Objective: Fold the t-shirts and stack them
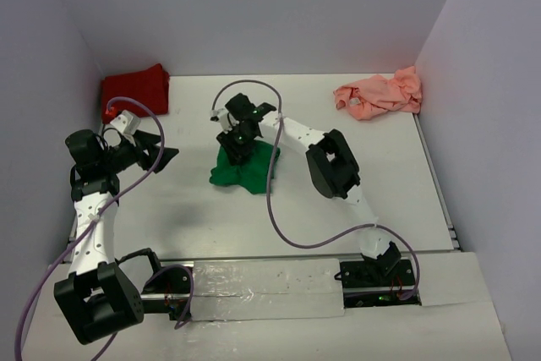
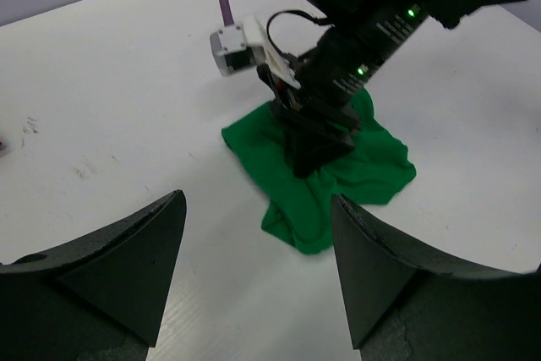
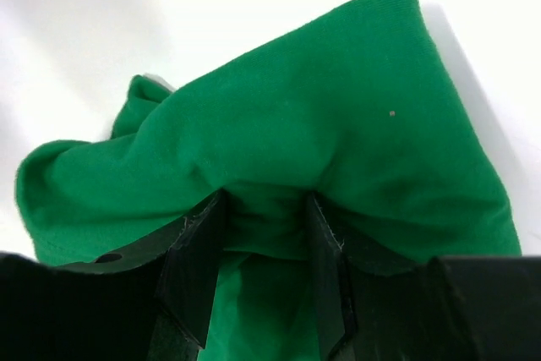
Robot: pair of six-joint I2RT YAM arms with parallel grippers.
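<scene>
A crumpled green t-shirt [image 1: 247, 177] lies mid-table. My right gripper [image 1: 232, 143] is down on it; in the right wrist view its fingertips press into the fabric, apart, with creased cloth [image 3: 266, 209] between them. My left gripper [image 1: 163, 155] stands open over the left side of the table; in the left wrist view nothing is between its fingers. A red folded t-shirt [image 1: 135, 90] lies at the back left, and a crumpled pink t-shirt [image 1: 377, 97] at the back right.
Bare white table [image 1: 194, 217] surrounds the green shirt, with free room in front and to the right. Walls border the back and both sides. Purple cables loop over both arms.
</scene>
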